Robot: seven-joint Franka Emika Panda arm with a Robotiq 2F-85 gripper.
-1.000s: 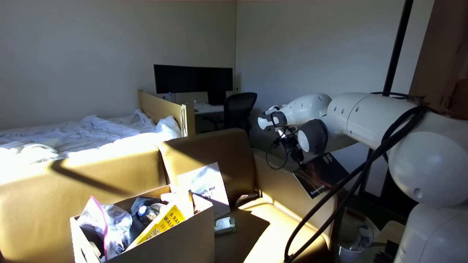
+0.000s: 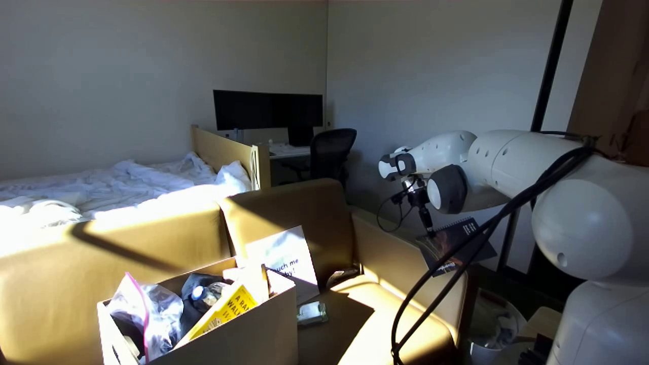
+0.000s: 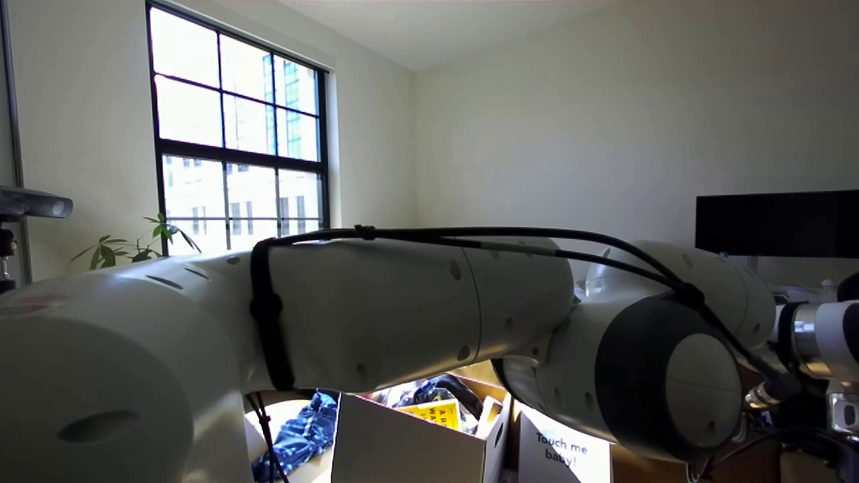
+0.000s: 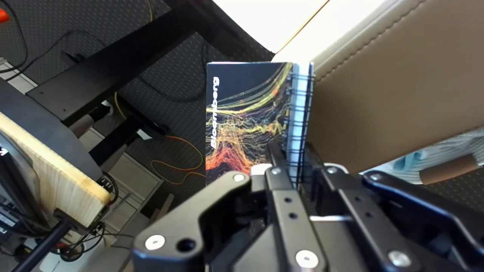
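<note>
A spiral-bound notebook (image 4: 245,118) with a dark cover, bright coloured lines and the word "Bloomberg" is gripped by its wire-bound edge. My gripper is shut on that edge in the wrist view, one finger lying across the front cover and the other behind. In exterior view 1 the notebook (image 2: 457,244) hangs tilted below the gripper (image 2: 430,232), near the sofa's right arm. Exterior view 2 does not show the notebook; the robot's own arm (image 3: 386,306) fills much of that view.
The tan sofa (image 2: 389,249) holds an open box (image 2: 243,328) of several things, a white sign (image 2: 286,258) and a small green-and-white packet (image 2: 312,312). Beyond the sofa arm stands a bin (image 2: 496,328). A wooden board (image 4: 59,167) lies at the wrist view's left.
The arm and gripper have shifted right in exterior view 1, carrying the notebook right as well, and its angle has turned a little. The sofa and box stand unchanged.
</note>
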